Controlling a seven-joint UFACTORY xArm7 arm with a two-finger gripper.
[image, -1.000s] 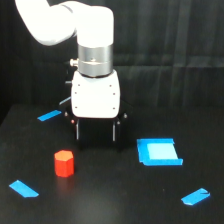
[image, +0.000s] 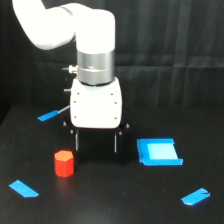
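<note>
A red, six-sided-looking block (image: 64, 163) rests on the black table, left of the middle. My white gripper (image: 96, 143) is in the centre of the camera view, above and to the right of the block in the picture. Its two thin dark fingers stand wide apart, with nothing visible between them. How high the fingertips are above the table is hard to tell against the dark surface.
To the right lies a pale square (image: 162, 151) edged with blue tape. Strips of blue tape mark the table at front left (image: 23, 188), front right (image: 196, 197) and back left (image: 48, 115). The front middle of the table is bare.
My gripper has moved a little down in the picture and very slightly right. Its fingers stay apart. The red block and the taped square have not moved.
</note>
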